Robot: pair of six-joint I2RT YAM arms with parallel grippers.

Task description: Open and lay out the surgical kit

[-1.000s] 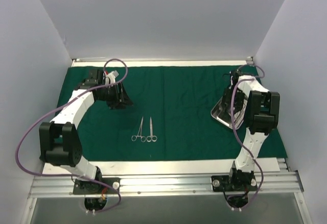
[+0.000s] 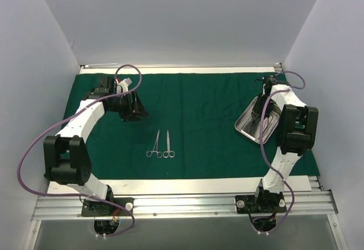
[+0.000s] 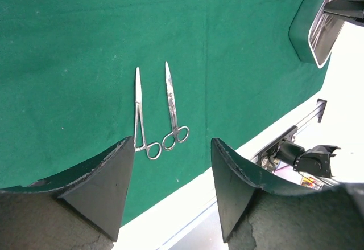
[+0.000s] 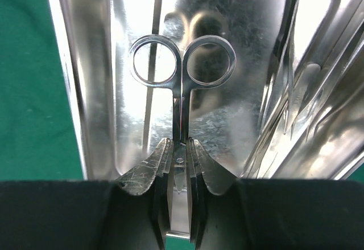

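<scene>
In the right wrist view, a pair of scissors (image 4: 181,99) is held in my gripper just off the floor of the metal tray (image 4: 128,11), finger rings pointing away from me. My right gripper is down over it, its fingers closed on either side of the scissors near the pivot. Several slim instruments (image 4: 296,90) lie bunched along the tray's right side. On the green cloth, a clamp (image 3: 140,119) and another pair of scissors (image 3: 173,110) rest side by side. My left gripper stands open and empty above the cloth.
The green cloth (image 2: 205,142) is bare between the laid-out pair and the tray (image 2: 245,129) at the right. Its upper middle is also clear. Grey walls (image 2: 28,90) rise on both sides and at the back.
My right arm has shifted slightly to the right over the tray, its gripper moving along with it. The left arm and the two instruments on the cloth have kept their places.
</scene>
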